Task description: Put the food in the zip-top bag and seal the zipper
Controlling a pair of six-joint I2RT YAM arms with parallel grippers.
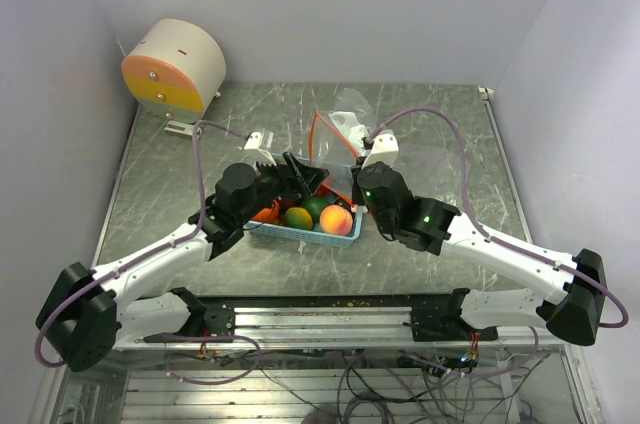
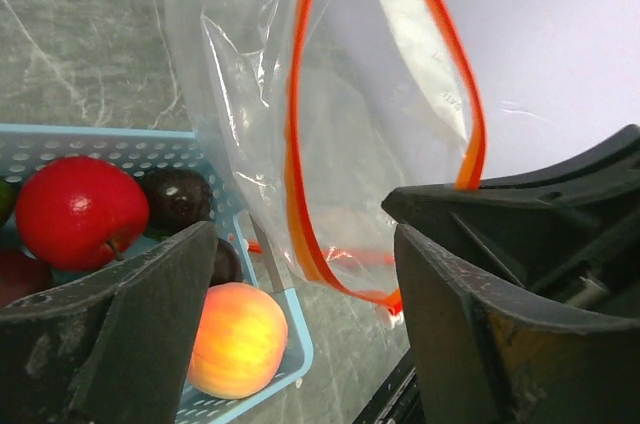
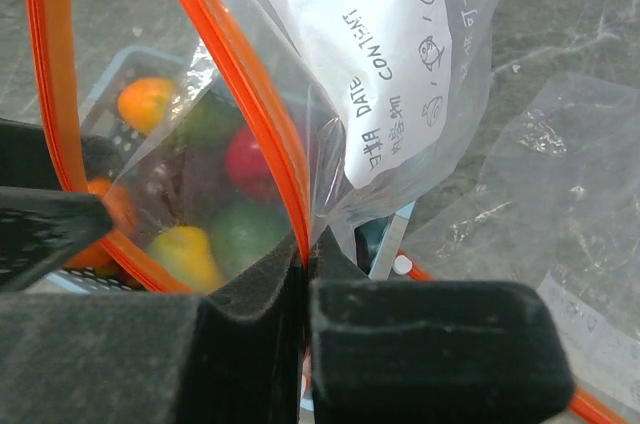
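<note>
A clear zip bag with an orange zipper (image 2: 297, 124) hangs above the food basket, its mouth spread open. My right gripper is shut on the bag's edge, pinching the film and orange strip. My left gripper is open, its fingers on either side of the near zipper strip in its own view; no grip on the bag shows. In the blue basket (image 1: 302, 235) lie a peach (image 1: 336, 220), a red fruit (image 2: 82, 212), a dark avocado (image 2: 176, 200) and several other fruits. The right wrist view shows the bag's white printed label (image 3: 375, 54).
A second clear bag (image 3: 560, 174) with an orange edge lies flat on the grey table to the right. A cream rounded box (image 1: 175, 69) stands at the back left. The table's left part (image 1: 150, 204) is otherwise clear.
</note>
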